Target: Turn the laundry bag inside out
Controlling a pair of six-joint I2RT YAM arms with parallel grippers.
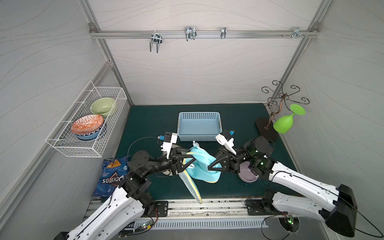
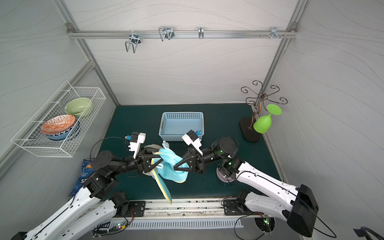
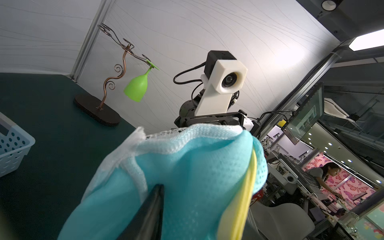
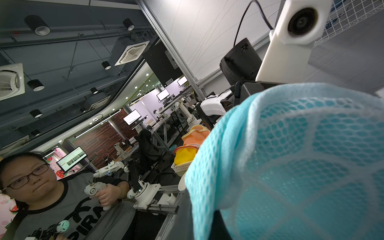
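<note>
The light-blue mesh laundry bag (image 1: 203, 167) hangs bunched between my two grippers above the table, its yellow-edged strip (image 1: 192, 186) dangling toward the front. From the left, my left gripper (image 1: 194, 157) reaches in at the bag, its fingers parted; a dark finger (image 3: 150, 218) lies against the cloth in the left wrist view. The right gripper (image 1: 209, 167) is shut on the bag's lower right part. In the right wrist view, the bag's opening (image 4: 316, 160) gapes toward the camera with its mesh inside showing; a fold of cloth partly covers the fingers (image 4: 218, 228).
Behind the bag stands a blue plastic basket (image 1: 199, 136). A lilac bowl (image 1: 248, 172) sits under the right arm, and a green goblet (image 1: 284, 123) hangs from a metal stand at the right. Left are a chip bag (image 1: 110, 176) and a wire rack (image 1: 72, 150) with bowls.
</note>
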